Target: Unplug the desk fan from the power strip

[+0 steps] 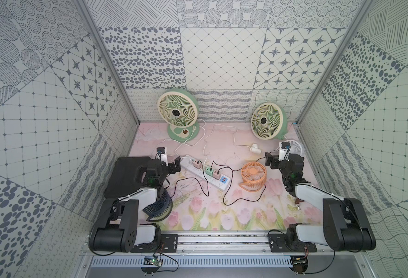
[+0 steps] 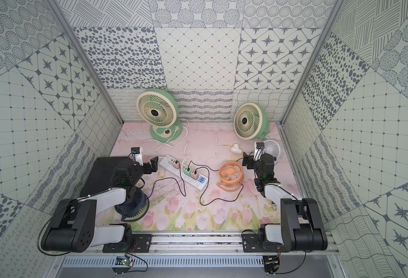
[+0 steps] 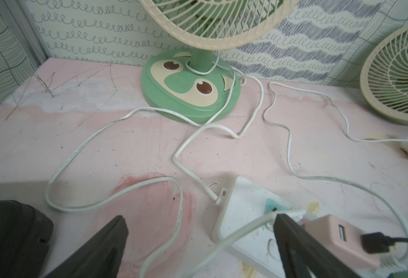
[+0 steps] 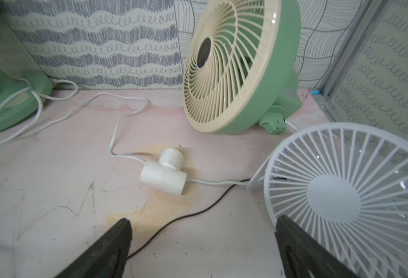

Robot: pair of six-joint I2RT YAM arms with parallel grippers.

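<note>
A white power strip (image 1: 192, 167) lies diagonally at mid-table. Along it sit a pink adapter (image 1: 197, 163), a green adapter (image 1: 208, 170) and a second pink adapter (image 1: 216, 175); black cables run from them. In the left wrist view, a black plug (image 3: 375, 242) is in the pink adapter (image 3: 336, 236). My left gripper is open, left of the strip and apart from it. The right gripper, open and empty, stands near the white fan (image 4: 333, 199). Other fans are the tall green fan (image 1: 177, 108), green fan (image 1: 267, 121), orange fan (image 1: 253, 172) and navy fan (image 1: 159, 208).
White cords (image 3: 180, 217) loop left of the strip, one crossing above its near end. A white T-shaped piece (image 4: 164, 176) lies before the right green fan. At far left rests a black case (image 1: 125, 176). The flowered table front (image 1: 229, 217) is mostly clear.
</note>
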